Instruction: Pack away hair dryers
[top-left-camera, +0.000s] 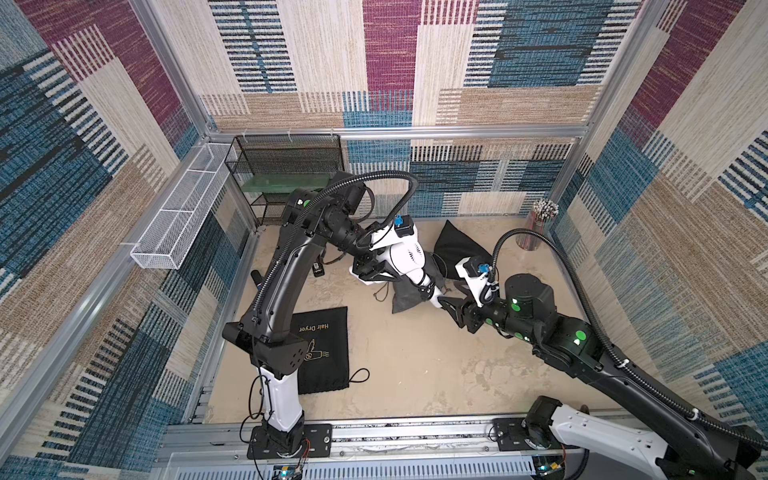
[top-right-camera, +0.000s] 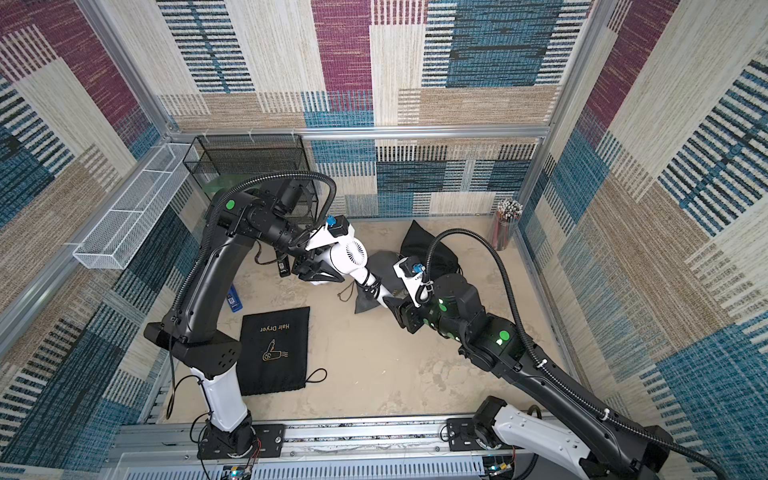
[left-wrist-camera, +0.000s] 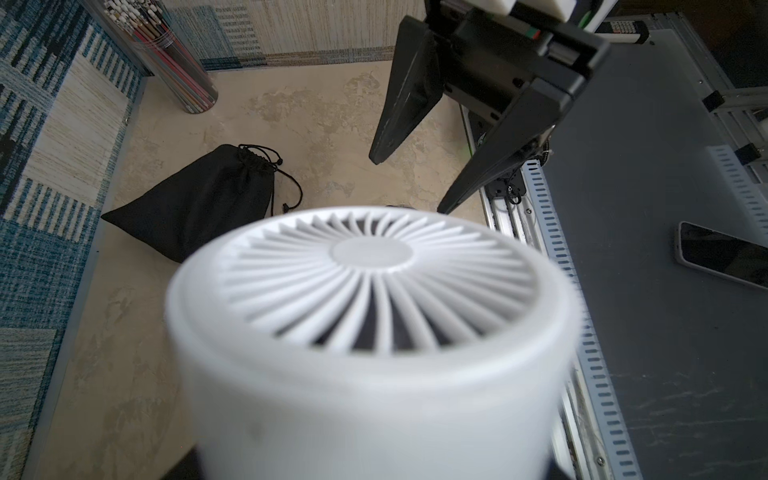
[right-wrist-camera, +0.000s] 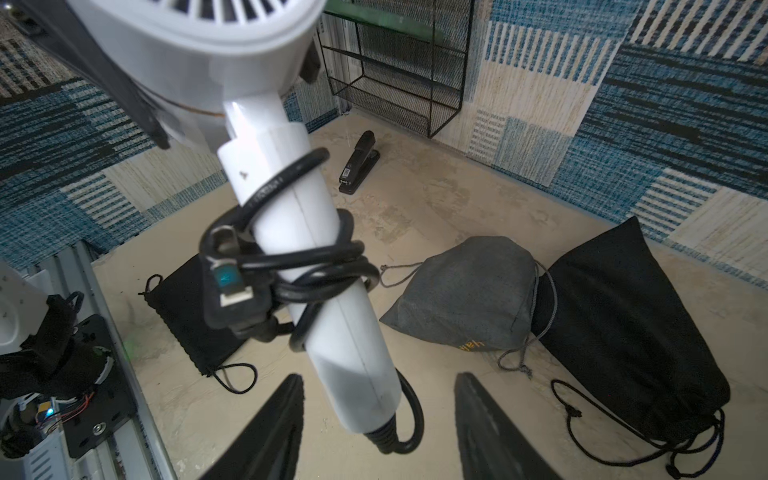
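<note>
A white hair dryer (top-left-camera: 404, 256), black cord wrapped round its handle (right-wrist-camera: 356, 376), is held above the table by my left gripper (top-right-camera: 320, 268), shut on its body. The dryer's vented end (left-wrist-camera: 372, 256) fills the lower left wrist view. My right gripper stands open at the handle's lower end, fingers apart; in the left wrist view its fingertips are apart too. A flat black "Hair Dryer" bag (top-right-camera: 274, 349) lies front left. A grey drawstring bag (right-wrist-camera: 456, 296) and a black bag (right-wrist-camera: 616, 320) lie behind, beneath the dryer.
Wire shelving (top-left-camera: 284, 160) stands back left, a white wire basket (top-left-camera: 180, 208) on the left, a cup of straws or sticks (top-right-camera: 502, 228) back right. A stapler (right-wrist-camera: 358, 164) lies on the table. The front centre and right of the table are clear.
</note>
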